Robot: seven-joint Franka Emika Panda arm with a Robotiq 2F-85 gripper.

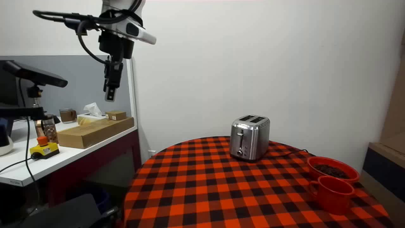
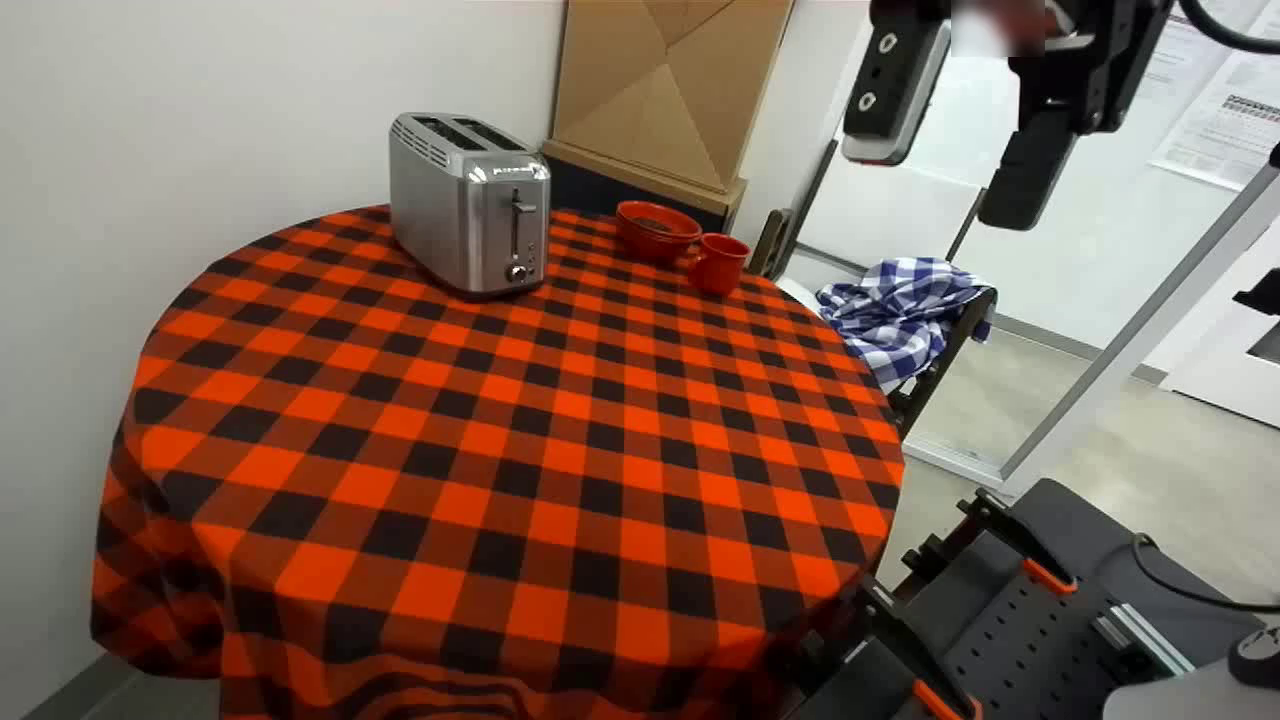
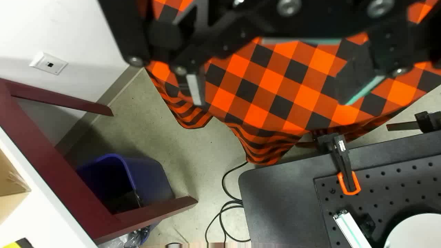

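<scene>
My gripper is open, its two fingers spread wide with nothing between them. In the second exterior view the gripper (image 2: 954,162) hangs high, at the right of the picture. A silver two-slot toaster (image 1: 248,138) stands upright on the table, its lever and dial facing outward. Beside the far edge sit a red bowl (image 1: 334,165) holding small dark pieces and, close to it, a red mug (image 1: 334,195). From the wrist, cloth, floor, a blue bin and the black base with its clamp show below the fingers; toaster, bowl and mug are out of that view.
A red-and-black checked cloth (image 2: 540,480) covers the round table, mostly clear. The toaster's cord (image 1: 290,152) trails behind it. A white desk (image 1: 76,154) carries a long cardboard box (image 1: 95,133) and an emergency-stop button (image 1: 43,146). The robot's black base (image 3: 285,198) with clamps borders the table.
</scene>
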